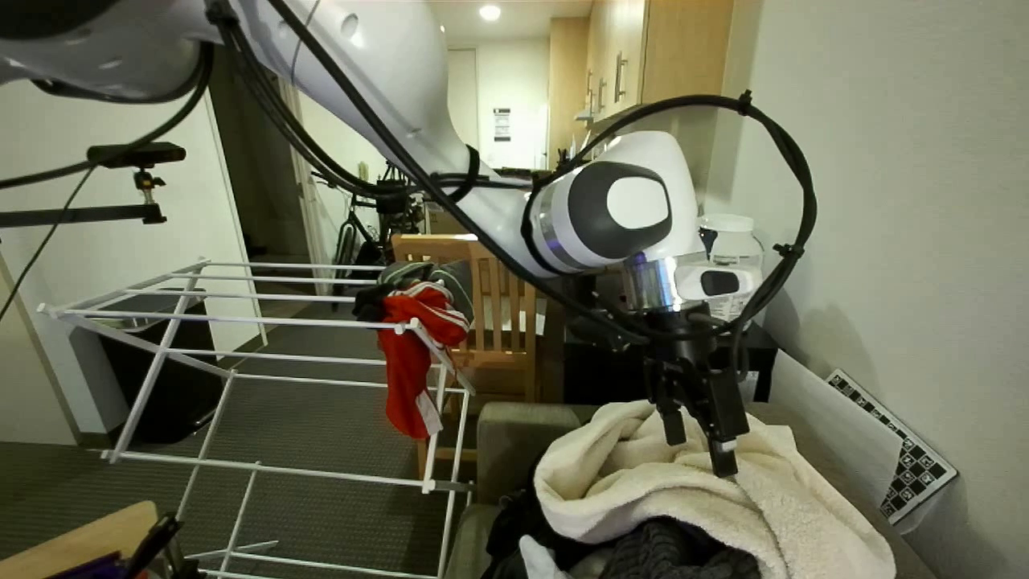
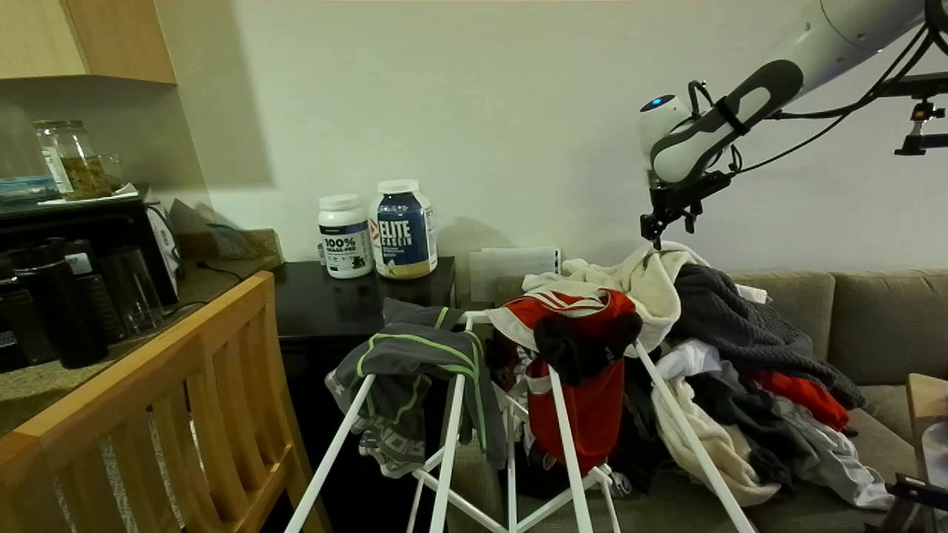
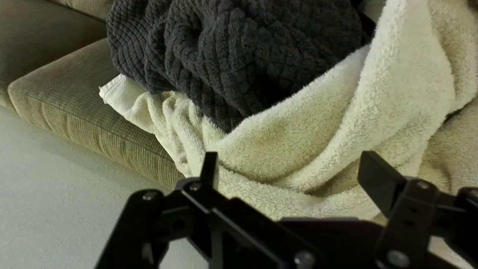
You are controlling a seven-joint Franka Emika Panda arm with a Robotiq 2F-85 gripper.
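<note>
My gripper (image 1: 696,449) stands open above a cream fleece blanket (image 1: 666,482) heaped on the sofa. In the wrist view its two fingers (image 3: 209,172) are wide apart, with blanket folds beneath the gap and nothing held. Whether a fingertip touches the fleece cannot be told. A dark grey knitted cloth (image 3: 233,58) lies against the blanket. From the other side, in exterior view 2, the gripper (image 2: 671,229) is at the top of the clothes pile, close over the cream blanket (image 2: 644,284).
A white drying rack (image 1: 280,473) carries a red garment (image 1: 410,376) and a grey one with green trim (image 2: 418,346). Two tubs, one a blue-labelled tub (image 2: 404,231), stand on a black cabinet (image 2: 355,306). The wall rises close behind the sofa (image 2: 880,311).
</note>
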